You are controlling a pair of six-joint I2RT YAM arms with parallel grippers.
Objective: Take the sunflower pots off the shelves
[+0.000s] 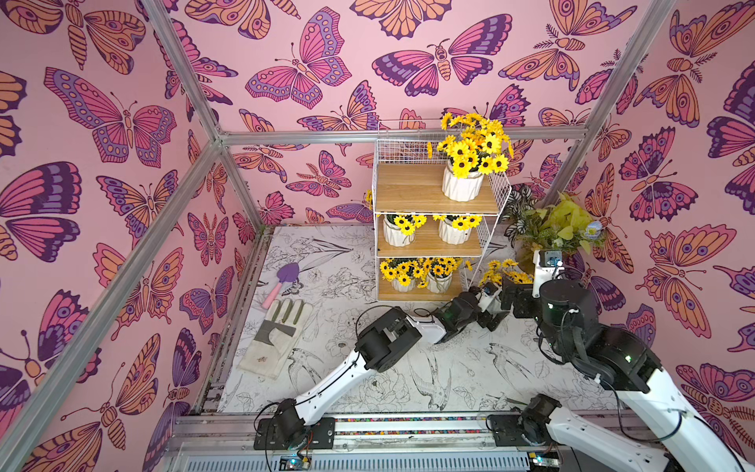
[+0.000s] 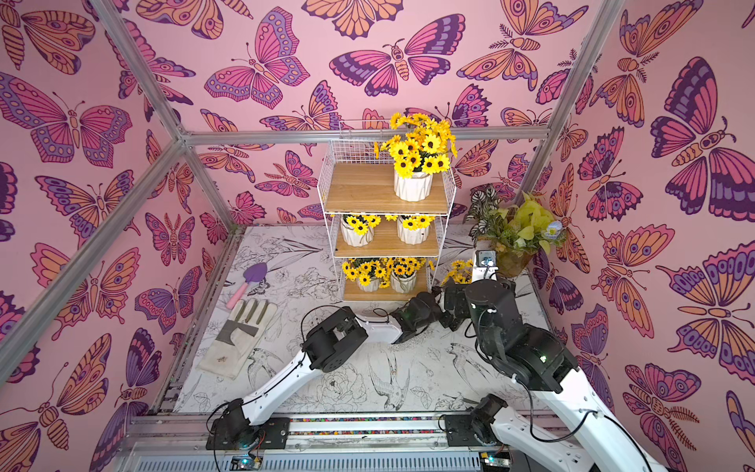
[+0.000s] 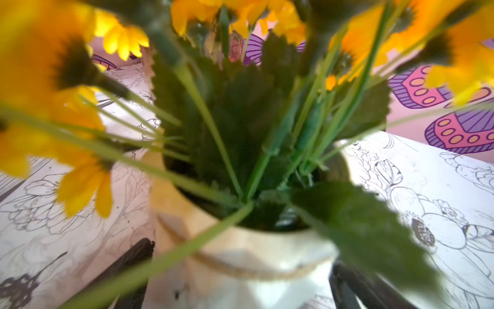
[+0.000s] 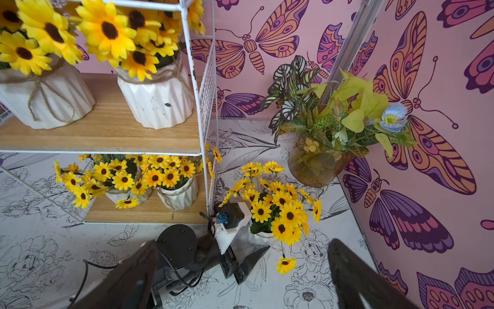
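Observation:
A sunflower pot (image 4: 264,234) stands on the table right of the shelf. My left gripper (image 1: 492,311) is open low beside it; in the left wrist view its fingers (image 3: 134,273) flank the white pot (image 3: 247,265), apart from each other. My right gripper hovers above, its blurred fingers wide apart with nothing between them. On the shelf's top board (image 1: 409,187) is one sunflower pot (image 1: 462,185). Two pots, a left one (image 1: 397,233) and a right one (image 1: 453,231), sit on the middle board. Two more (image 4: 177,195) stand on the bottom board.
A leafy plant in a glass vase (image 4: 315,163) is in the back right corner. At left on the table lie a glove (image 1: 275,338) and a purple trowel (image 1: 288,273). The front middle of the table (image 1: 424,377) is clear.

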